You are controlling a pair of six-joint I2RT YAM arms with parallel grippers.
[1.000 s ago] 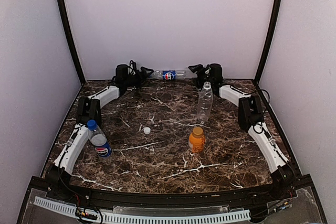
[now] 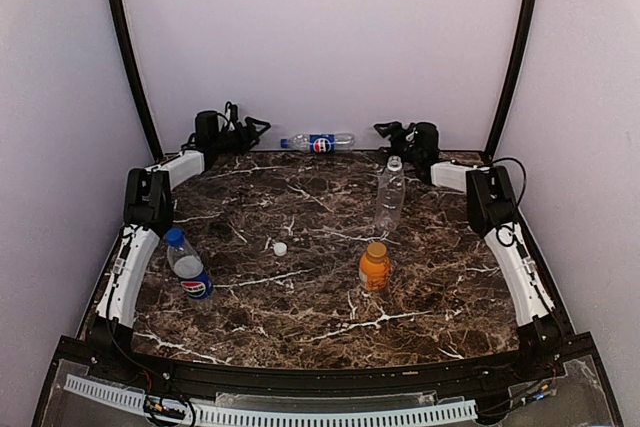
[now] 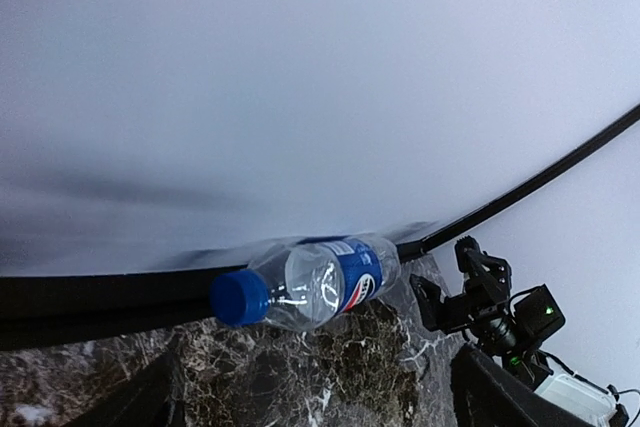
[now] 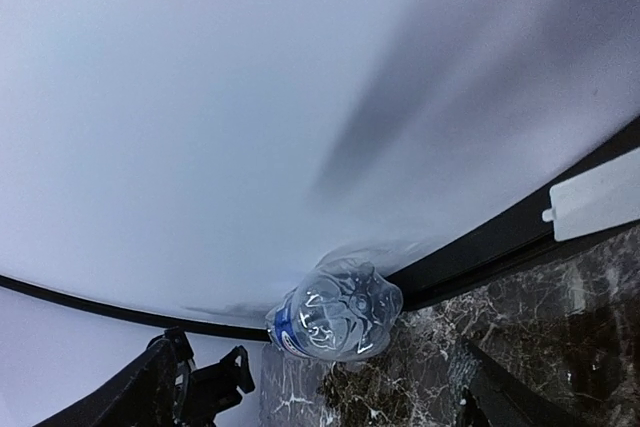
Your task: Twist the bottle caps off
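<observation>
A Pepsi bottle point(image 2: 322, 143) lies on its side along the back wall, its blue cap point(image 3: 238, 297) on the left end. My left gripper point(image 2: 258, 129) hangs left of that cap, open with nothing between its fingers. My right gripper point(image 2: 385, 135) is right of the bottle's base point(image 4: 345, 312), apart from it, its fingers spread with nothing between them. An upright Pepsi bottle point(image 2: 190, 269) with a blue cap stands front left. A clear bottle point(image 2: 390, 197) stands right of centre, and an orange bottle point(image 2: 374, 271) with an orange cap stands in front of it.
A small white cap point(image 2: 280, 248) lies on the dark marble table point(image 2: 270, 317) near the middle. White walls enclose the back and sides. The front middle of the table is mostly clear.
Both grippers have moved outward from the ends of the lying bottle, the left one leftward, the right one rightward. The lying bottle stays in place.
</observation>
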